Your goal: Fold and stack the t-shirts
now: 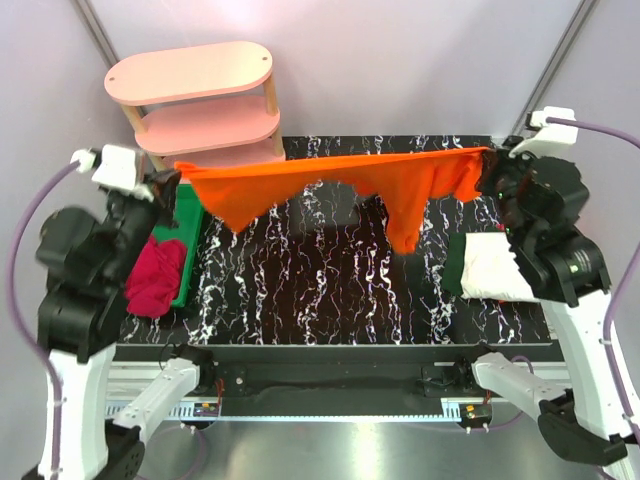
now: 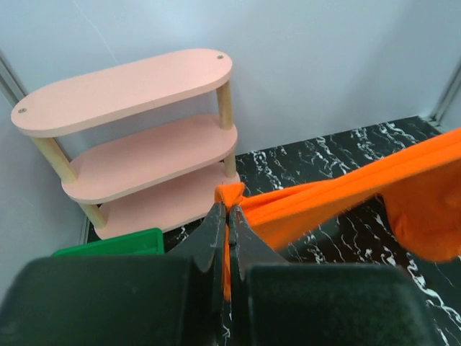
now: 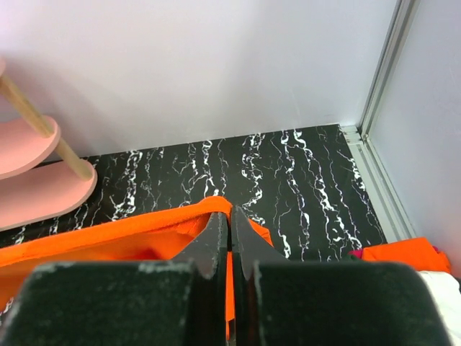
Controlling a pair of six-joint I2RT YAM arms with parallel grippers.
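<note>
An orange t-shirt (image 1: 320,178) hangs in the air, stretched taut between my two grippers, its lower part swung up and bunched below the top edge. My left gripper is shut on one end of the cloth, with a small tuft poking past the fingertips. At the opposite end my right gripper is shut on a corner, and the cloth drapes down behind its fingers. A folded white shirt (image 1: 497,267) lies beside dark green cloth (image 1: 455,264) at the right. Crumpled crimson cloth (image 1: 155,278) lies in the green bin (image 1: 187,245).
A pink tiered shelf (image 1: 200,75) stands at the back left. More folded orange cloth (image 3: 407,252) lies near the white shirt. The black marbled table (image 1: 320,285) is bare in the middle.
</note>
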